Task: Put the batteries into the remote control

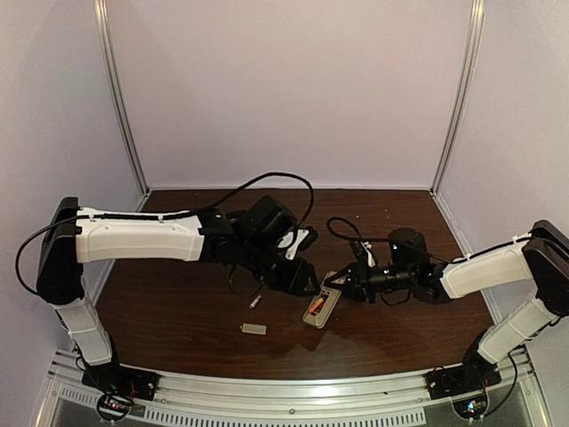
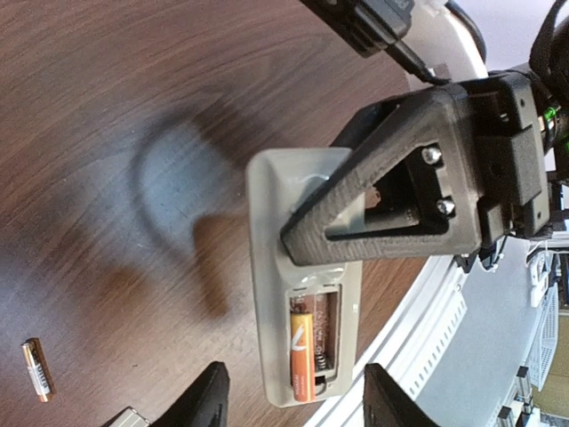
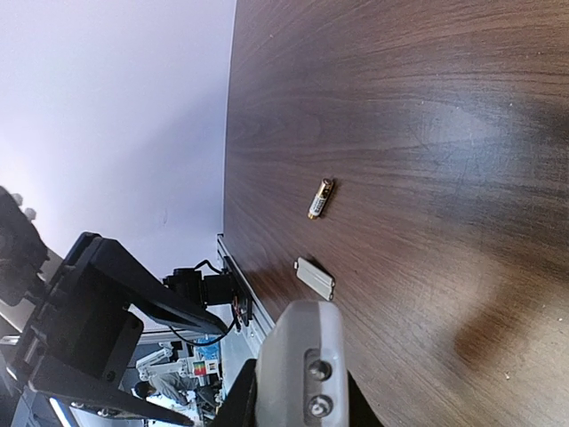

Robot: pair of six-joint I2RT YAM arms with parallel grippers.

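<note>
The grey remote, with its battery bay exposed, is held by my right gripper at its upper part; one orange battery lies in the bay, the other slot is empty. My left gripper is over the bay's end, its fingers apart with nothing seen gripped. A loose battery lies on the table left of the remote, also in both wrist views. The battery cover lies nearer the front edge.
The table is clear on the left and at the back. The front metal rail and side walls border it.
</note>
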